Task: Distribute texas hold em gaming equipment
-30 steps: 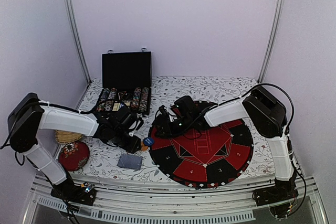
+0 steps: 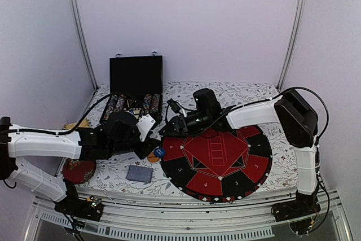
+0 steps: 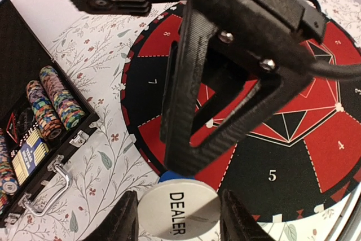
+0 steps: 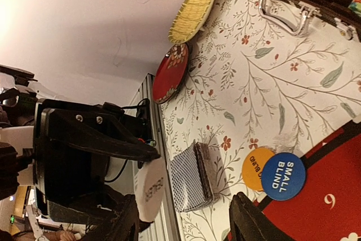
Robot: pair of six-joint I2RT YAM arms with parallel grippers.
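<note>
A white DEALER button sits between the fingers of my left gripper (image 2: 148, 139), raised above the table; in the right wrist view the button (image 4: 149, 189) shows its lettered face at a slant in that gripper. My right gripper (image 2: 172, 119) hangs open and empty above the mat's left side, close to the left one. Below, the blue SMALL BLIND button (image 4: 284, 176) overlaps an orange blind button (image 4: 252, 162), beside the round red-black mat (image 4: 316, 213). A deck of cards (image 4: 189, 184) lies nearby.
The open chip case (image 2: 135, 69) stands at the back left. A red round tray (image 2: 79, 171) and a yellow basket (image 4: 194, 7) lie at the left. The floral table is clear behind the mat.
My left gripper has risen from beside the blind buttons with the dealer button. My right gripper has moved up and back a little.
</note>
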